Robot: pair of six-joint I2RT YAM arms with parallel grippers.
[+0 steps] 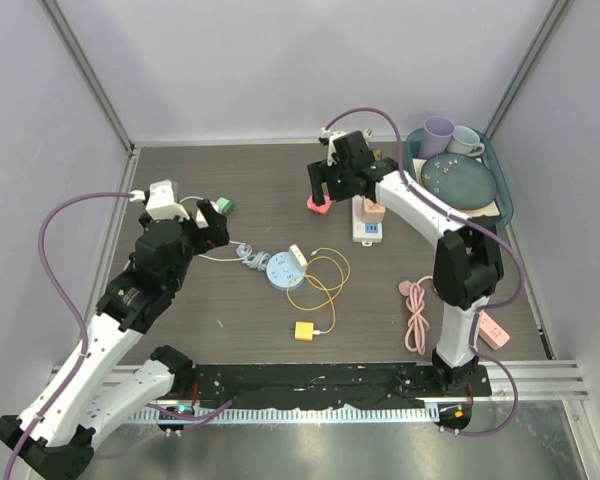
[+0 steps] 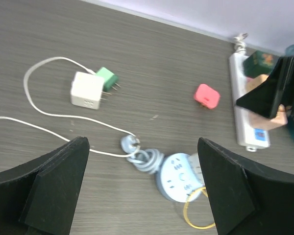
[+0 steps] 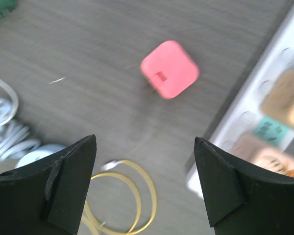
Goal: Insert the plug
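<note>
A round white-and-blue socket (image 1: 283, 271) lies mid-table with a white plug (image 1: 298, 257) at its upper right side; how deep that plug sits cannot be told. The pink plug (image 3: 170, 69) rests on the table beside the long white power strip (image 2: 243, 105). Above and near the pink plug, my right gripper (image 1: 320, 191) is open and empty. My left gripper (image 1: 210, 226) hangs open over the left side, also empty. Below it, a white adapter (image 2: 87, 90) and a green plug (image 2: 107, 79) sit close together.
A yellow cable (image 1: 330, 290) runs to a yellow charger (image 1: 304, 331). Pink corded strip (image 1: 417, 318) and pink block (image 1: 491, 331) lie front right. A teal tray (image 1: 501, 180) with dishes stands back right. The left front is clear.
</note>
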